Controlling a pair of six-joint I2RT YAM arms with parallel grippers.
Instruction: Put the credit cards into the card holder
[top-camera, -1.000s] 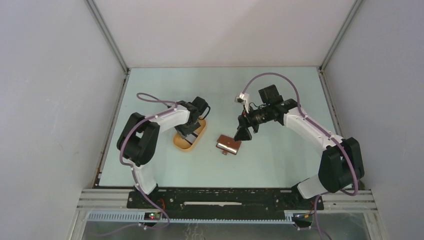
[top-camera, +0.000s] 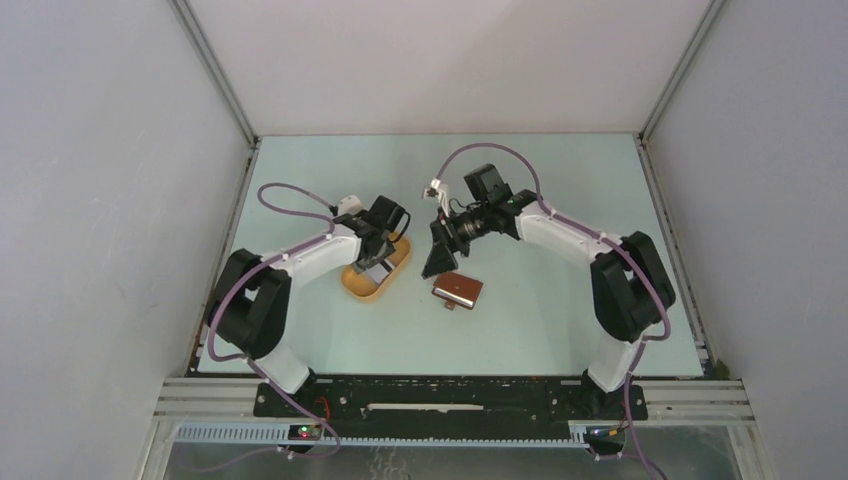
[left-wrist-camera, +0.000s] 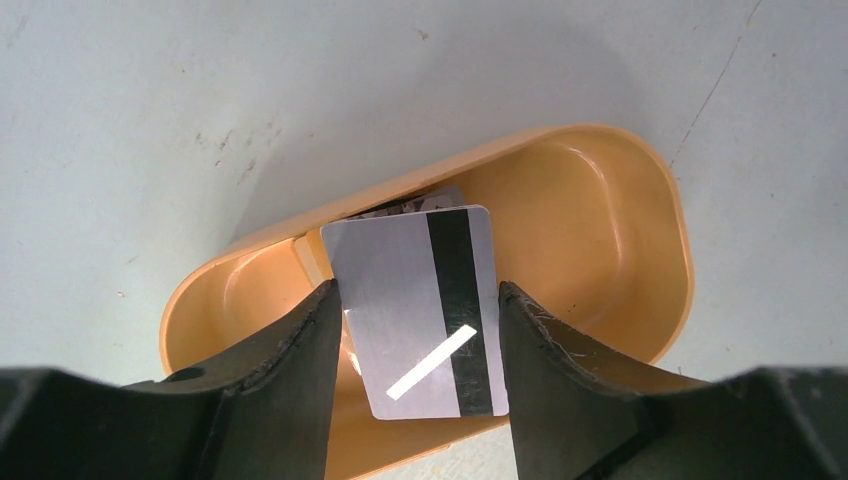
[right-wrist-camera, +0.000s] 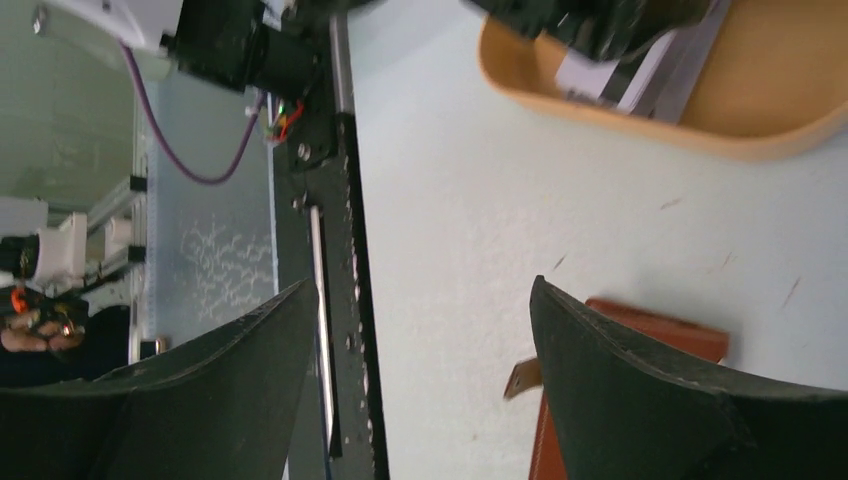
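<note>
A grey card (left-wrist-camera: 400, 300) with a black magnetic stripe and white strip lies in an orange tray (left-wrist-camera: 640, 190). My left gripper is over the tray, its fingertips at the card's two side edges; whether they press on it I cannot tell. Part of another card (left-wrist-camera: 440, 200) shows behind its top edge. The brown card holder (top-camera: 460, 286), with a light silvery band, lies on the table to the right of the tray. Above and behind it, my right gripper (top-camera: 435, 268) is open with nothing between its fingers.
The tray (top-camera: 362, 291) stands left of centre on the pale table (top-camera: 540, 330), which is clear around the holder and at the right. The two grippers are fairly close together at mid-table.
My right arm has swung left, bringing its gripper nearer the tray. The left arm has shifted slightly left, and the tray has slid a little left too. The holder stays put.
</note>
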